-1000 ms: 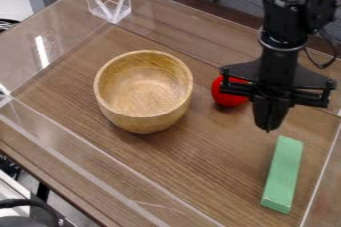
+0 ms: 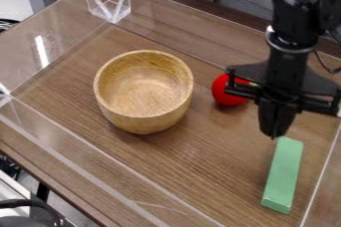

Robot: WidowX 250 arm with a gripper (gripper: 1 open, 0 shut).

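Note:
My gripper hangs at the right of the camera view, above the wooden table, its dark tip pointing down with nothing visible held; it looks shut. A red round object lies just left of it, partly behind the arm. A mint-green bar lies on the table below and right of the gripper. A large tan bowl sits at the centre left.
A small clear wire-like or plastic item stands at the upper left. The table is clear in the lower left and middle, and along the back between that item and the arm.
The arm has shifted slightly, mostly in its pose around the gripper. The bowl, red object and green bar stay where they were.

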